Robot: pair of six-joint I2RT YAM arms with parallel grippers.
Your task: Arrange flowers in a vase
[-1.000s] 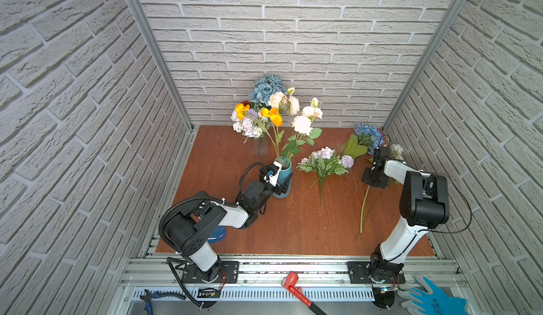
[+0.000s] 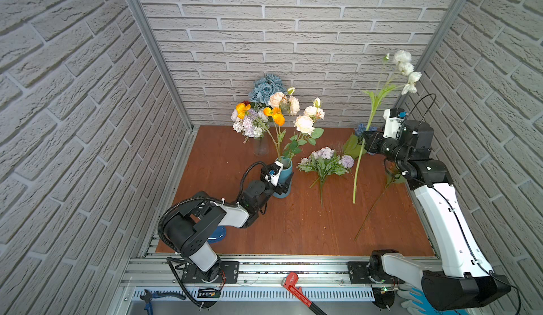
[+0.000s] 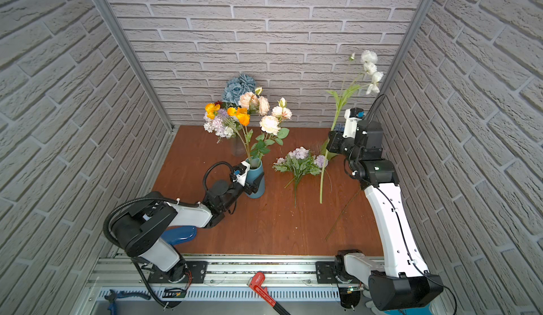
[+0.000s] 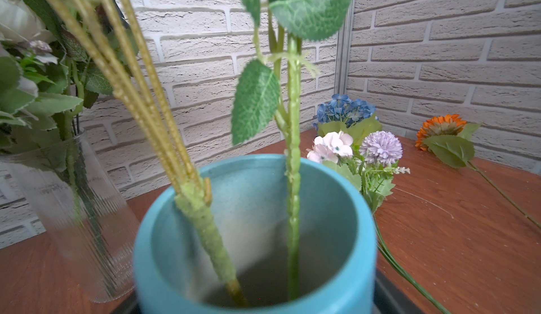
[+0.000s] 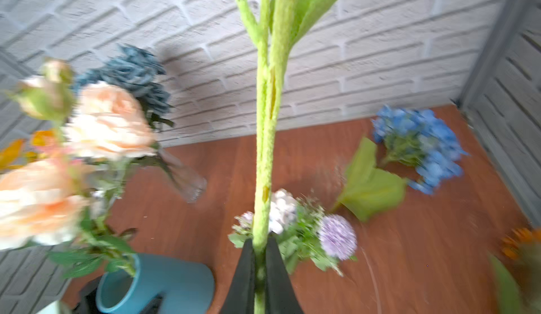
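A light-blue vase [image 2: 286,170] stands upright, holding stems of peach and orange flowers [image 2: 304,123]. My left gripper [image 2: 282,186] is open around its body; in the left wrist view the vase [image 4: 360,223] hides most of the fingers, with dark edges showing on both sides. On the right, my right gripper is shut on the green stem [image 5: 266,145] of a white flower [image 2: 402,60]. That flower is raised upright, blooms up and lower stem hanging free, well to the right of the vase.
A clear ribbed vase [image 4: 84,218] full of flowers stands behind the blue one. A lilac bunch [image 2: 324,163], a blue hydrangea [image 5: 419,145] and an orange flower [image 4: 442,129] lie to the right. The front middle of the table is bare.
My right gripper has lifted the white flower off the table, the stem now upright. The left arm and the vase have stayed put.
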